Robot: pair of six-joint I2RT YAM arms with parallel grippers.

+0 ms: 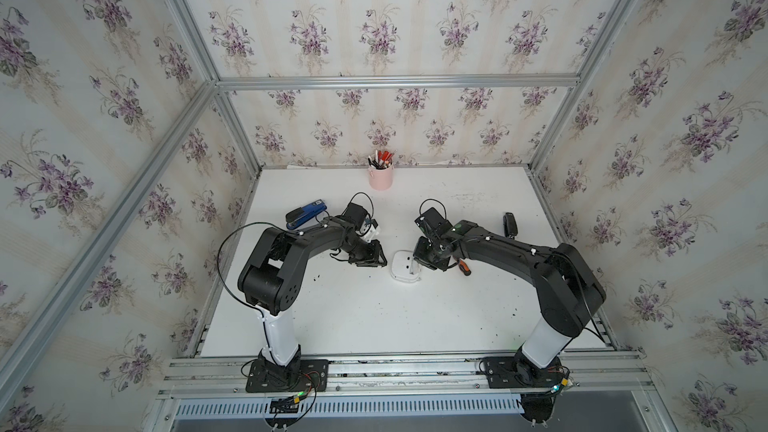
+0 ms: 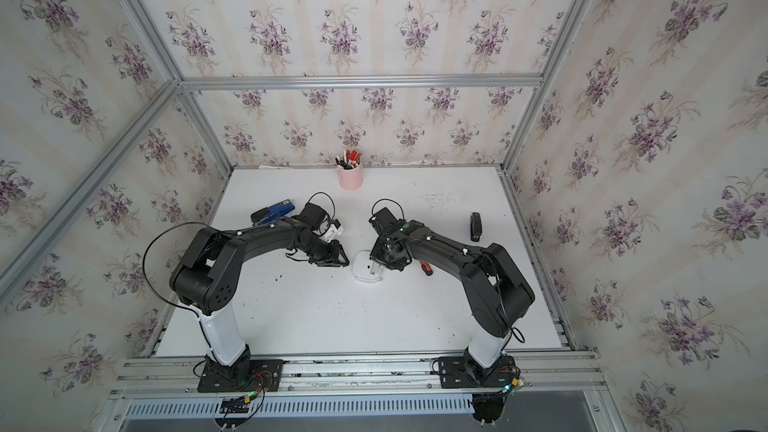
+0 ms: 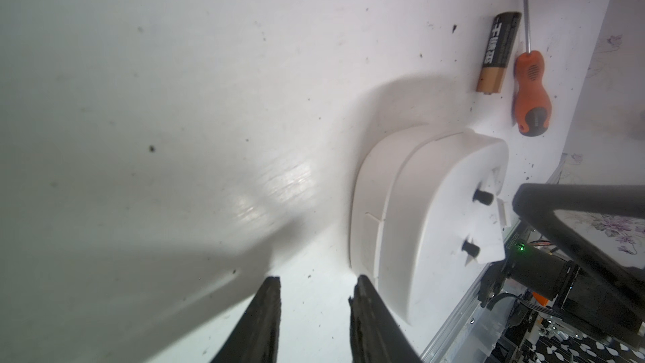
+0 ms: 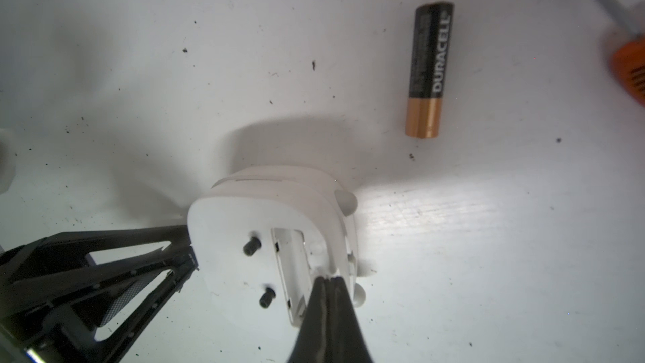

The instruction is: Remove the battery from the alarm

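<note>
The white alarm (image 4: 228, 248) lies on the table between my grippers, its face with two black pegs upward. A long slot in that face shows a pale inside; my right fingers (image 4: 312, 336) hide its lower end. No battery shows in the visible part of the slot. Loose on the table beside the alarm lies a black and copper battery (image 4: 430, 67). My right gripper is over the slot's edge, fingertips together, nothing visible between them. To the alarm's left, my left gripper has its fingers apart and empty, close to the alarm's side (image 3: 369, 235).
A screwdriver with an orange handle (image 3: 532, 94) lies beyond the battery. Further back are a blue tool (image 1: 305, 214), a pink pen cup (image 1: 381, 177) and a black object (image 1: 509, 225). The table's front is clear.
</note>
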